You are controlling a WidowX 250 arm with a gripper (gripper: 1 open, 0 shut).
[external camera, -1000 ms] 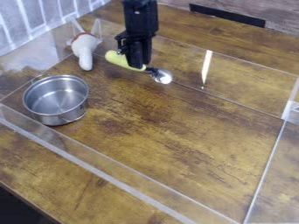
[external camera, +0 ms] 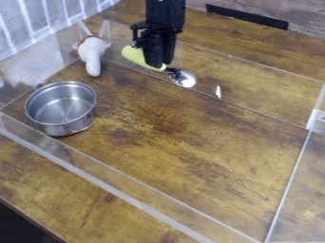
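My black gripper is at the top middle, shut on a spoon with a pale green handle. The spoon's shiny head points toward the lower right, above the wooden floor. The fingertips are partly hard to make out against the spoon.
A steel bowl stands at the left. A white plush object lies at the upper left. Clear walls enclose the wooden area, whose middle and lower right are bare.
Since about a second ago my gripper and the spoon have moved slightly up and right in the view. A second ago they were in a similar, slightly lower place.
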